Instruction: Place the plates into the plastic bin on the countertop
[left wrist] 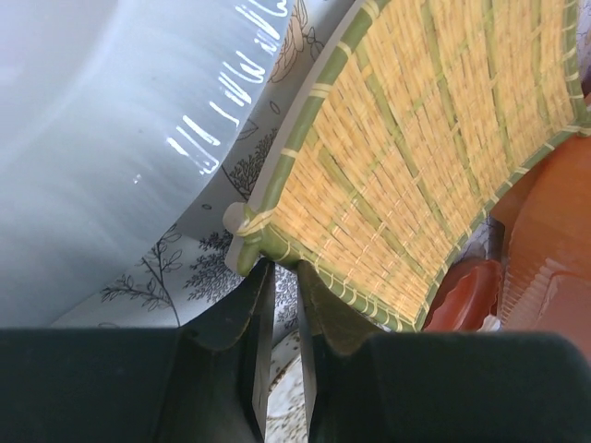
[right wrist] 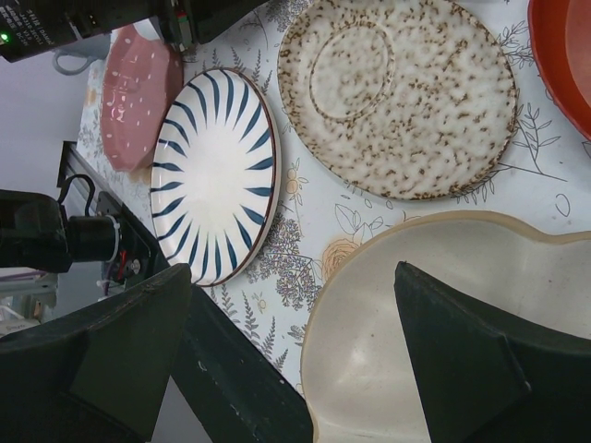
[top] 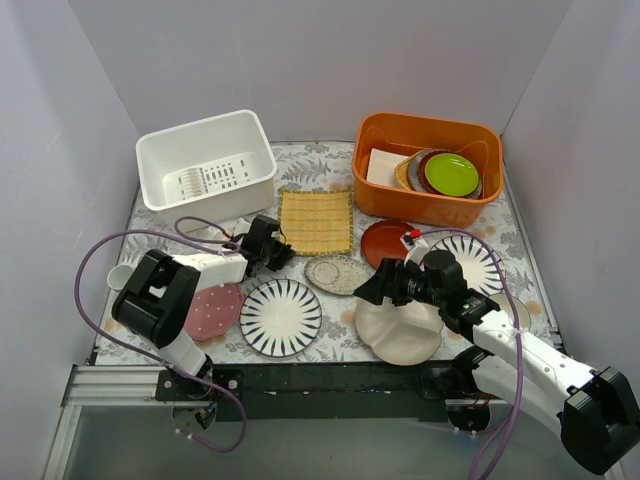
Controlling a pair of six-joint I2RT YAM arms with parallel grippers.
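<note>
The woven yellow mat-like tray [top: 317, 222] lies flat at the back centre. In the left wrist view my left gripper has its fingertips at one corner of this woven tray [left wrist: 416, 138], a narrow gap between them; whether they pinch the rim cannot be told. My right gripper stands open and empty above the cream plate [top: 398, 335]. The orange bin [top: 430, 207] holds several plates, a green one [top: 452, 174] on top. On the countertop lie a speckled plate [top: 337, 275], a red plate [top: 385, 242], a blue-striped plate [top: 281, 318] and a pink plate [top: 214, 312].
A white bin [top: 207, 205] stands at the back left, close beside the left gripper. Another striped plate [top: 470, 250] lies right of the red one, near the right arm. A white cup [top: 120, 277] is at the left edge. Purple hoses loop over both arms.
</note>
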